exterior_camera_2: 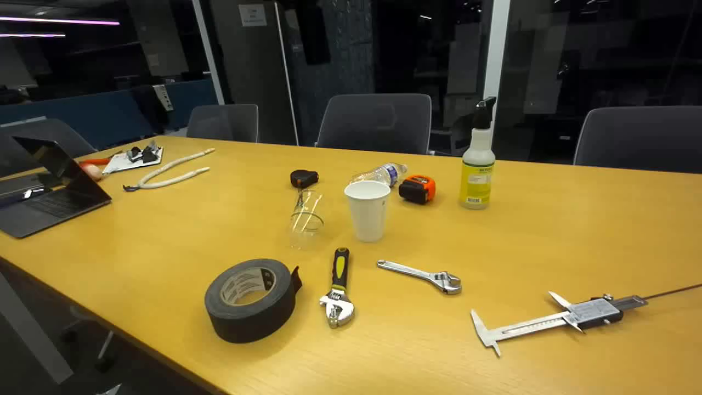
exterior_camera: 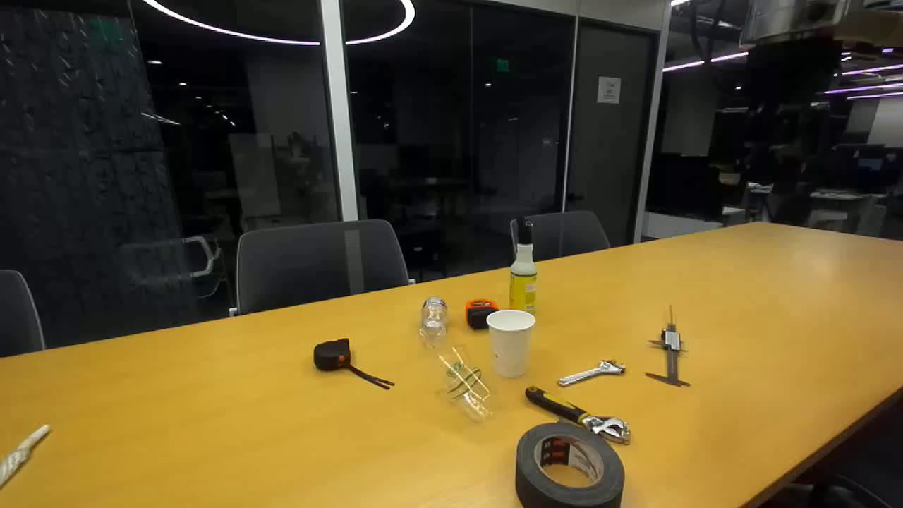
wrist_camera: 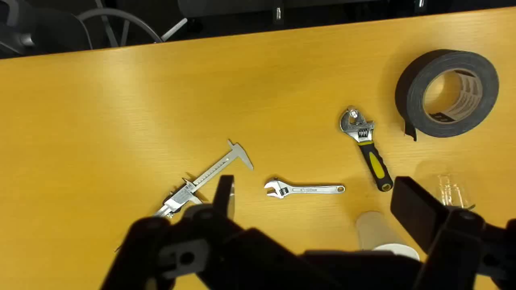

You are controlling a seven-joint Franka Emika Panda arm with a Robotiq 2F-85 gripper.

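My gripper stands open above the table in the wrist view, its two black fingers far apart with nothing held. Below the gap lies a small silver wrench [wrist_camera: 317, 189]. A black-and-yellow handled wrench [wrist_camera: 371, 154] rests beyond it, close to a roll of black tape [wrist_camera: 486, 101]. On the other side are the digital calipers [wrist_camera: 203, 181], partly hidden by a finger. The white paper cup [exterior_camera_2: 368, 214] stands upright, and next to it is a clear glass [exterior_camera_2: 306, 220]. Neither exterior view shows the fingers.
Farther back are a spray bottle [exterior_camera_2: 477, 174], an orange-black tape measure [exterior_camera_2: 418, 188], a plastic bottle [exterior_camera_2: 388, 174] and a black tape measure [exterior_camera_2: 304, 178]. A laptop [exterior_camera_2: 56, 197] and white rope [exterior_camera_2: 171, 171] occupy the far left. Bare wood [wrist_camera: 193, 96] spreads toward the table edge.
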